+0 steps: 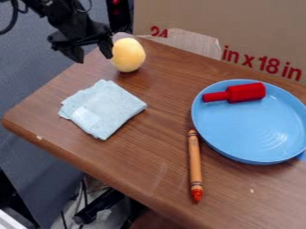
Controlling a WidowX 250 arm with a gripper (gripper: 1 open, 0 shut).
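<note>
My black gripper [92,50] is at the top left, its fingers pointing down just left of a yellow rounded object [128,55] near the back corner of the table. The fingers appear apart, with nothing visible between them. A folded pale cloth [103,110] lies on the left of the wooden table. A blue plate [251,130] on the right holds a red cylindrical object with a handle [244,93]. An orange crayon-shaped stick [195,165] lies left of the plate.
A cardboard box [227,31] stands along the back of the table [138,161]. The table's middle is clear, and its left edge drops to a grey floor area.
</note>
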